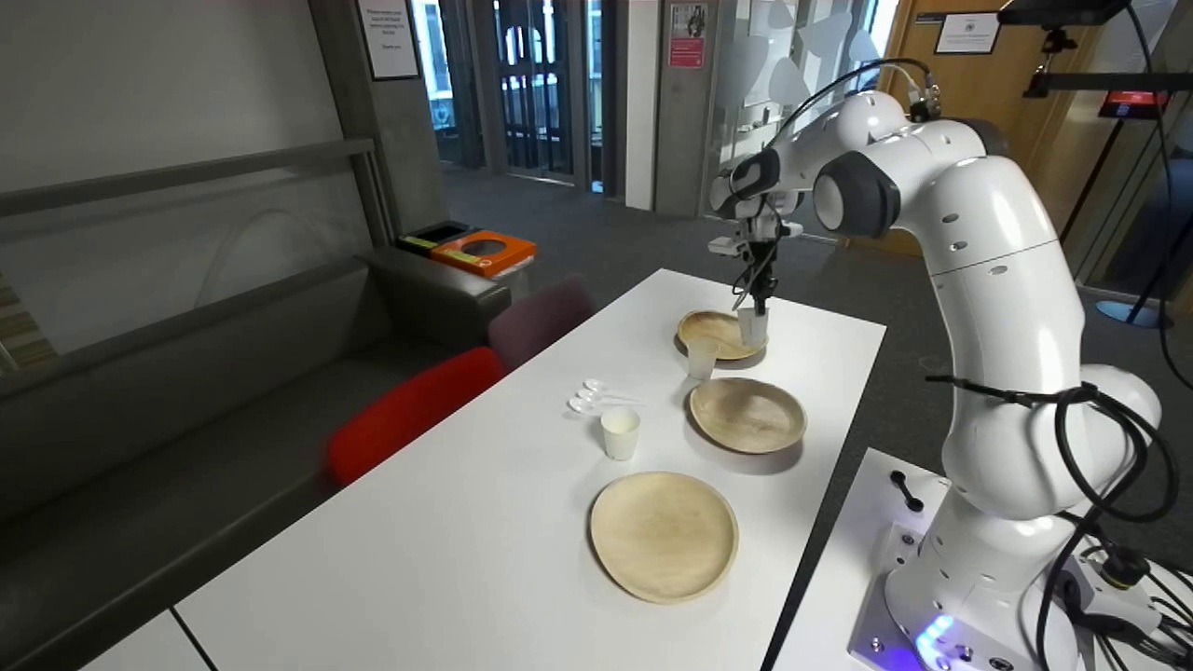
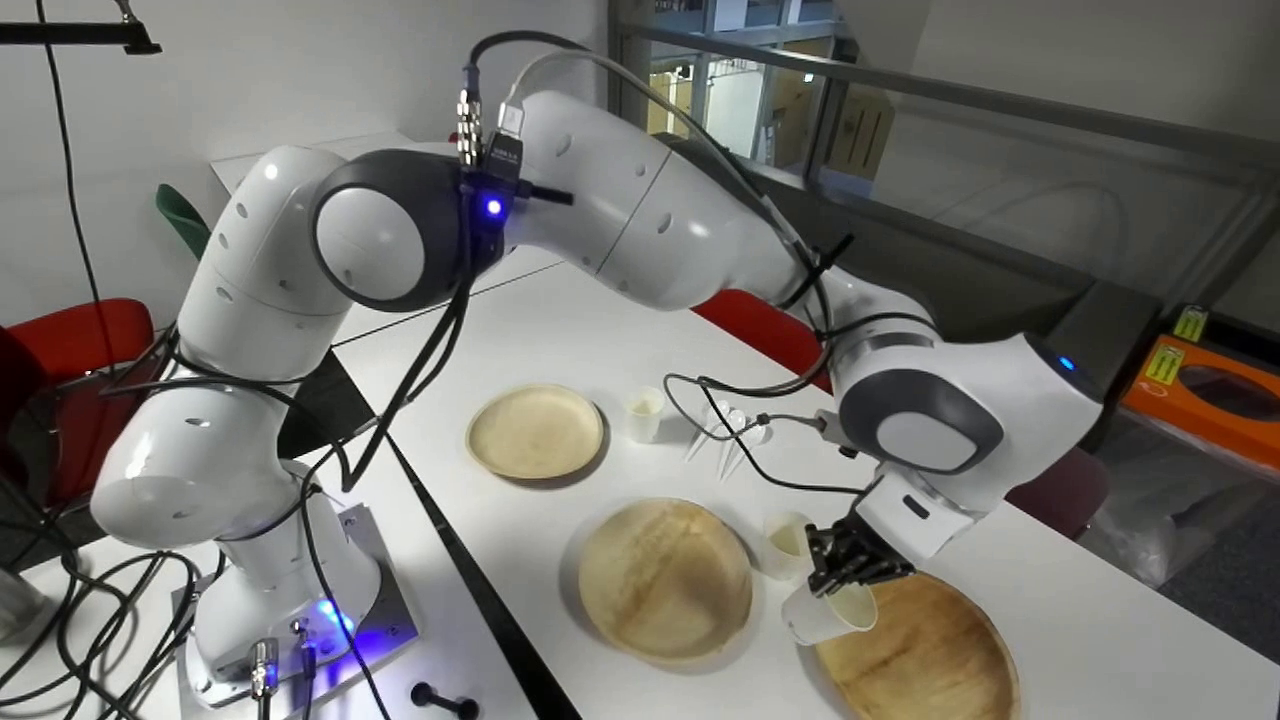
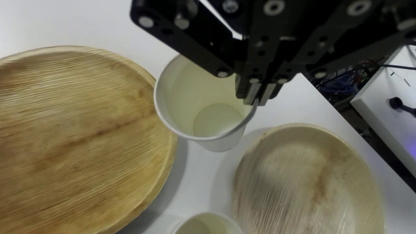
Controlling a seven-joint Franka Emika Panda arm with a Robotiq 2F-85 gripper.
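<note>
A pale paper cup (image 3: 202,97) hangs from my gripper, whose fingers pinch its thin rim on one side. The cup is tilted, and its inside looks empty in the wrist view. In exterior view 2 the held cup (image 2: 830,613) is by the near edge of the far plate (image 2: 930,648); exterior view 1 shows my gripper (image 1: 761,309) above that same wooden plate (image 1: 716,324). Beside the middle plate (image 1: 747,416) stands a second cup (image 1: 701,358), upright on the table. A third cup (image 1: 620,432) stands closer to the near plate (image 1: 663,537).
Several white plastic spoons (image 1: 595,396) lie together just behind the third cup. The white table (image 1: 447,537) is bare on the left in exterior view 1. An orange-topped bin (image 1: 486,253) and a red chair (image 1: 414,408) are off the table.
</note>
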